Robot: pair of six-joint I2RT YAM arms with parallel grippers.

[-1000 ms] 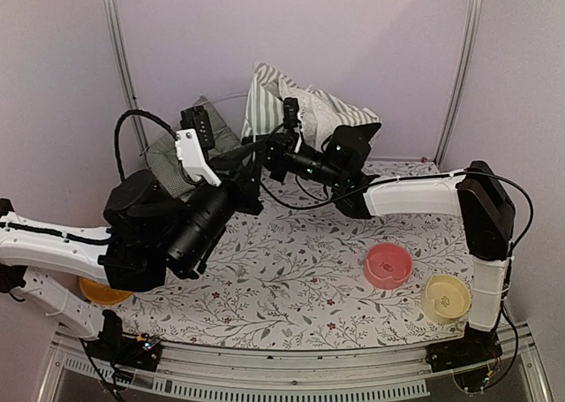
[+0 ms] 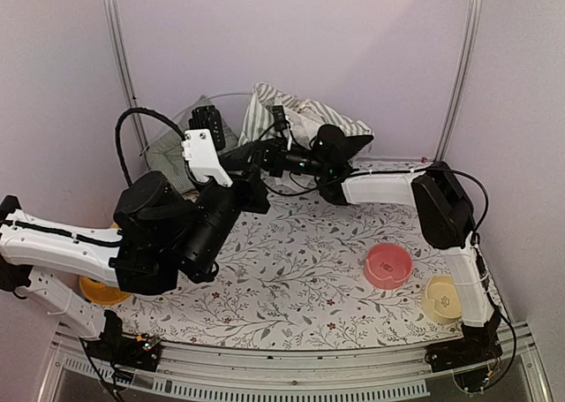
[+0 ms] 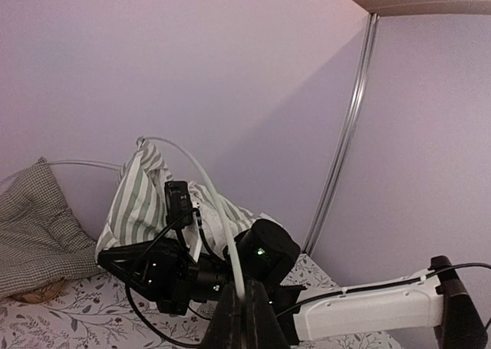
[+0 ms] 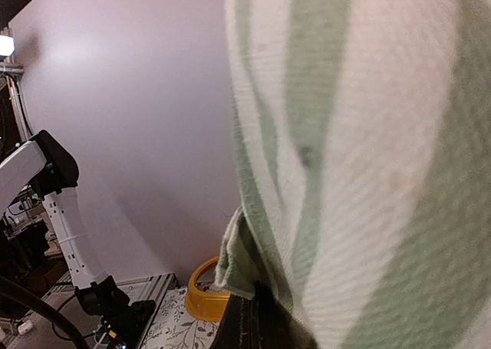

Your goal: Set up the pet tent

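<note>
Green-and-white striped tent cloth (image 2: 305, 115) is bunched up at the back, partly behind my right arm. A thin white pole (image 3: 211, 172) arcs from the top of the cloth down to my left gripper, which is shut on its end. In the right wrist view the striped cloth (image 4: 360, 149) fills the right side. My right gripper is shut at its lower edge, with a fold of cloth at the fingertips. From above, both grippers meet close together in front of the cloth, and their tips are largely hidden.
A grey checked cushion (image 3: 46, 226) leans at the back left. A pink bowl (image 2: 388, 266) and a cream bowl (image 2: 442, 299) sit at the front right; an orange basin (image 2: 101, 291) is partly behind the left arm. The middle of the floral floor is clear.
The left arm has moved only slightly. The bowls stay put.
</note>
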